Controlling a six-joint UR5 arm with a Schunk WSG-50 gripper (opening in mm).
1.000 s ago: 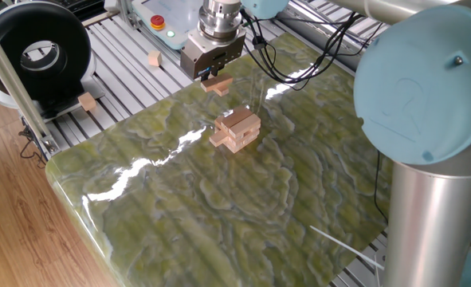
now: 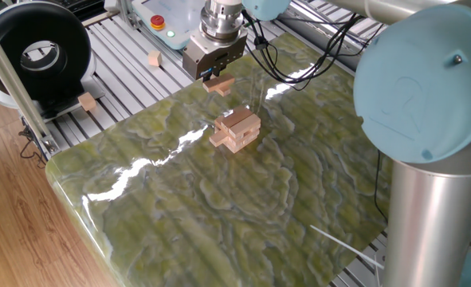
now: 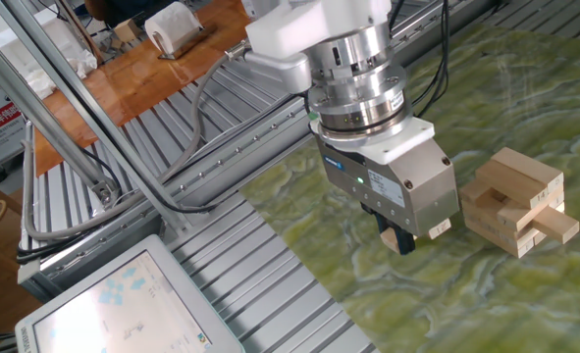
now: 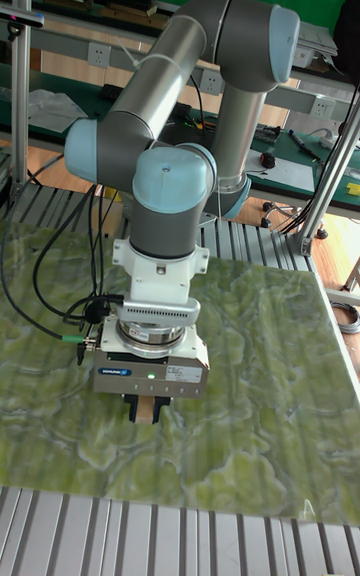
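In exterior view 1 my gripper point(image 2: 209, 76) is at the far side of the green marbled table, shut on a small wooden block point(image 2: 221, 83). A second piece of wood may sit against that block; I cannot tell for sure. Exterior view 3 has the wood point(image 4: 144, 410) filling the gap between the dark fingers point(image 4: 161, 407). A numbered end of the block point(image 3: 439, 228) sticks out beside the fingers in exterior view 2. Apart from the gripper, a small stack of wooden blocks point(image 2: 239, 121) stands on the table, with one block point(image 3: 556, 225) jutting out of its side.
Two loose wooden pieces lie off the green table point(image 2: 163, 215), one point(image 2: 155, 58) on the slatted bench and another point(image 2: 87, 102) near the black ring-shaped object point(image 2: 60, 36). A white stick point(image 2: 343, 243) lies near the arm's column. Much of the tabletop is bare.
My gripper and the wood at it have shifted very slightly to the right in exterior view 1. The stack has not moved.
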